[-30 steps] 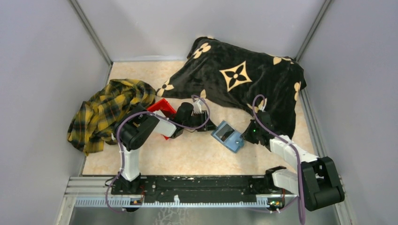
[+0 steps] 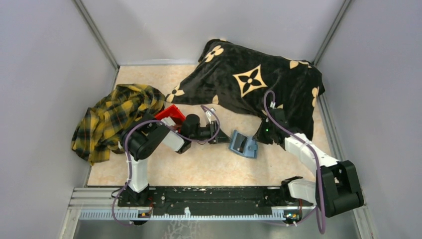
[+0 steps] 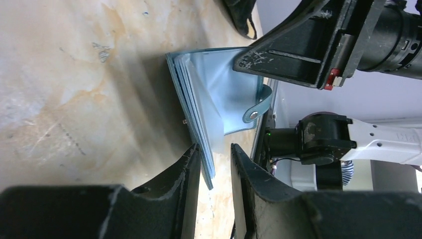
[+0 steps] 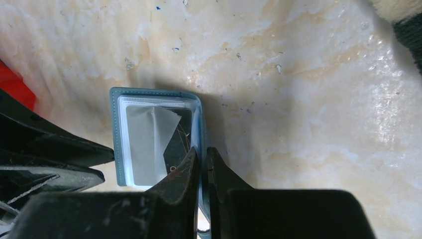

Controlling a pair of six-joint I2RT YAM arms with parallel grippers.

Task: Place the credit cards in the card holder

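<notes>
The light-blue card holder lies opened out on the table between both grippers, with translucent sleeves and a dark card-shaped panel inside. My right gripper is shut on the holder's edge, beside the strap flap. My left gripper is part open, its fingertips at the end of the stack of sleeves; whether anything sits between them is unclear.
A red container stands behind the left arm. A plaid cloth lies at the left, a black patterned blanket across the back. The table's front middle is clear.
My right gripper has moved toward the back of the table, and the holder has turned and shifted slightly rightward. My left gripper has come slightly forward.
</notes>
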